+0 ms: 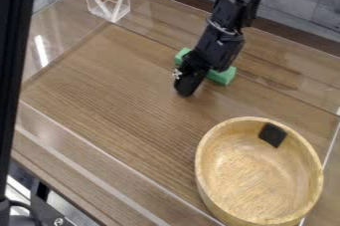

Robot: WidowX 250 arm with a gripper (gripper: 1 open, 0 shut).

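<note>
My black gripper is low over the wooden table, its tip at or close to the tabletop. It looks shut; nothing shows between its fingers. A green object lies directly beside and partly behind it, largely hidden by the gripper and arm. Whether the two touch I cannot tell.
A large tan round container with a black patch stands at the front right. A clear plastic object is at the back left. A wall runs along the back. The left and middle of the table are clear.
</note>
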